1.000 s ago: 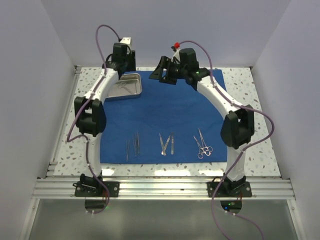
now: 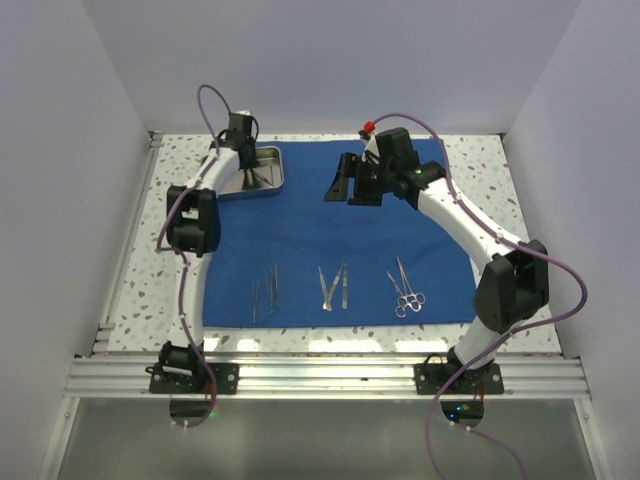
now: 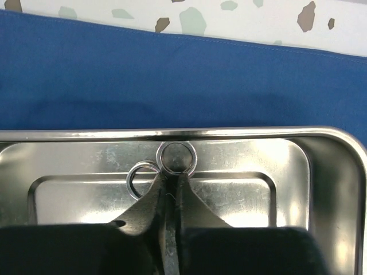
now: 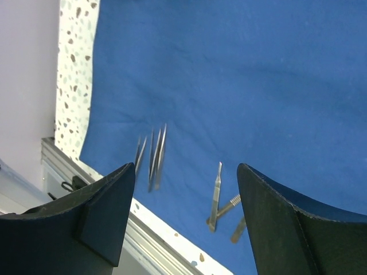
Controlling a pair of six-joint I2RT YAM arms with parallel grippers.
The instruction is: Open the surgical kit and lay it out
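In the left wrist view two finger rings of a metal instrument (image 3: 194,158) show against the far wall of the steel tray (image 3: 335,140). My left gripper reaches down at the rings, its fingers nearly together; they hide the shank, so a hold on it cannot be told. From above, the tray (image 2: 271,187) sits at the cloth's back left corner under the left gripper (image 2: 248,163). My right gripper hangs open and empty over the cloth, right of the tray. Slim instruments (image 2: 268,290), a middle group (image 2: 330,290) and ring-handled tools (image 2: 407,296) lie along the front.
The blue cloth (image 2: 300,235) is bare through its middle and right back. A speckled tabletop (image 2: 130,290) borders it, with a metal rail (image 2: 325,368) along the front. Purple cables run along both arms.
The left gripper has come down and forward into the tray. My right arm has swung rightward and toward the front, staying open. The laid-out instruments have not moved.
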